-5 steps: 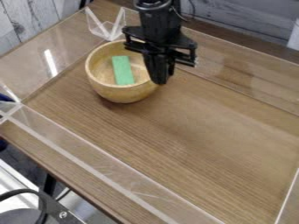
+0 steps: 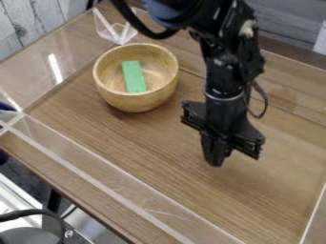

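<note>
A black robot arm reaches down from the top centre, its gripper [image 2: 245, 143] low over the wooden table to the right of and below a tan bowl [image 2: 114, 93]. The gripper looks shut, with nothing visible between its fingers. A green block [image 2: 133, 76] lies inside the bowl at the upper left.
A white angular wire-like object [image 2: 116, 29] stands behind the bowl at the top left. Black cables [image 2: 38, 219] lie at the bottom left corner. The front and right of the wooden table [image 2: 178, 200] are clear.
The arm has moved from beside the bowl toward the front and right, down over the open table. The bowl and green block look unmoved.
</note>
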